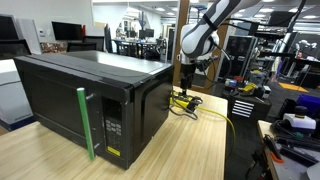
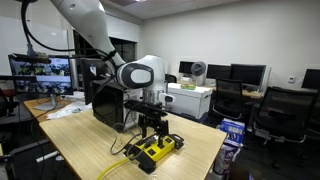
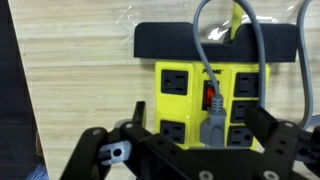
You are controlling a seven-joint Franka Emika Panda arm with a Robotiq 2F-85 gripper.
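Note:
A yellow and black power strip (image 3: 173, 102) lies on the wooden table, its sockets facing up in the wrist view. A grey plug (image 3: 212, 128) with a grey cord stands over the strip's middle, close to a small red switch (image 3: 208, 96); whether it is seated in a socket I cannot tell. My gripper is open above the strip, its dark fingers on either side of the plug with gaps between. In exterior view 2, the power strip (image 2: 160, 151) sits beneath the gripper (image 2: 148, 132).
A black microwave (image 1: 95, 95) with a green handle fills much of exterior view 1, close to the arm. A yellow cable (image 2: 112, 167) runs from the strip, and grey cord loops lie nearby. Bare table (image 1: 195, 148) is free in front.

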